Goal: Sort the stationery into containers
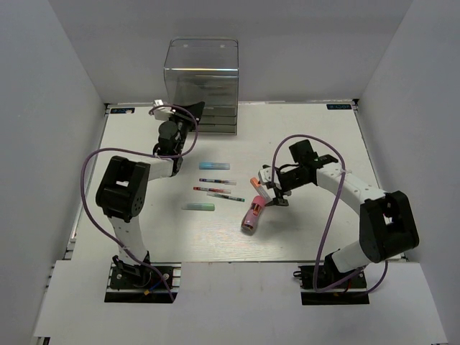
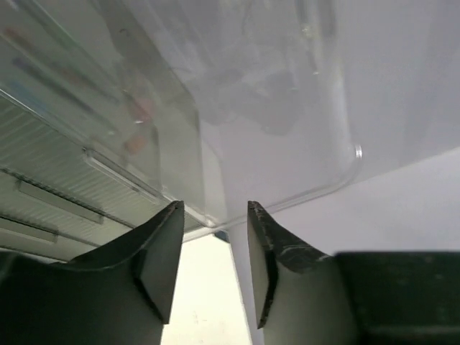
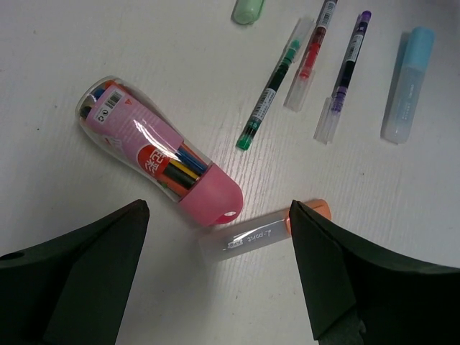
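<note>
My left gripper is open just in front of the clear, layered container [image 1: 200,72], nothing between its fingers. My right gripper hangs open over an orange-capped marker [image 3: 248,233] and a pink bottle of coloured pencils [image 3: 151,147]. A blue marker [image 3: 406,90], a purple pen [image 3: 348,65], a red pen [image 3: 313,54], a green pen [image 3: 272,90] and a green marker [image 1: 198,207] lie on the table between the arms.
The white table [image 1: 302,237] is clear at the back right and near the front middle. Grey walls border it at back and sides.
</note>
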